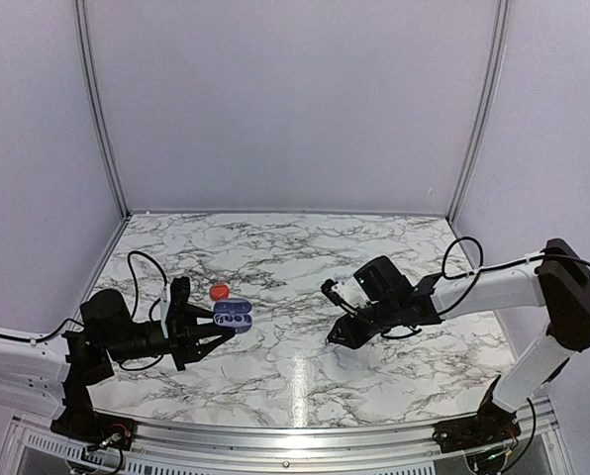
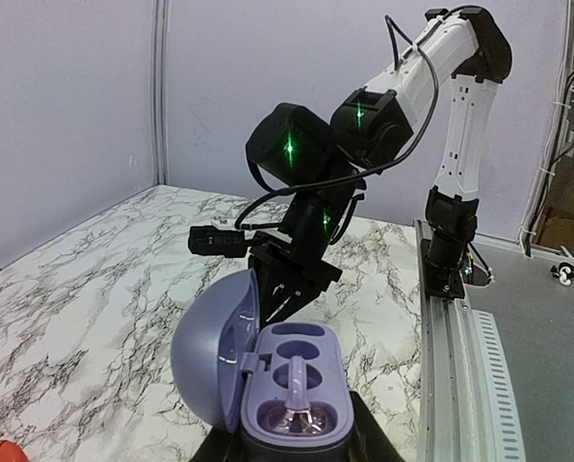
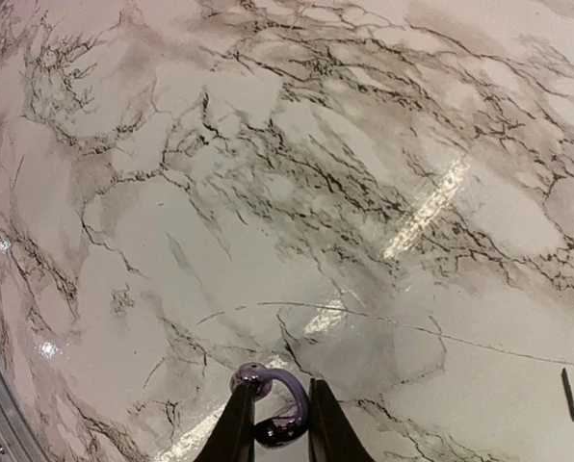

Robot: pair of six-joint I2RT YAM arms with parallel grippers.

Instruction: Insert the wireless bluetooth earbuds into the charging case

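Observation:
A lilac charging case (image 1: 233,322) is held above the table at the left, its lid (image 2: 208,351) swung open. My left gripper (image 1: 219,330) is shut on its lower body. One clip-shaped earbud (image 2: 298,387) sits in the case's nearer hollows in the left wrist view; the farther hollows look empty. Low over the table to the right is my right gripper (image 1: 332,340). Its fingers (image 3: 233,423) stand part open, with another lilac earbud (image 3: 292,385) between and just beyond their tips. Whether both fingers touch that earbud cannot be made out.
A red object (image 1: 219,291) lies on the marble table behind the case. Between the two grippers the tabletop (image 1: 285,346) is bare. A metal rail (image 1: 285,435) runs along the front edge.

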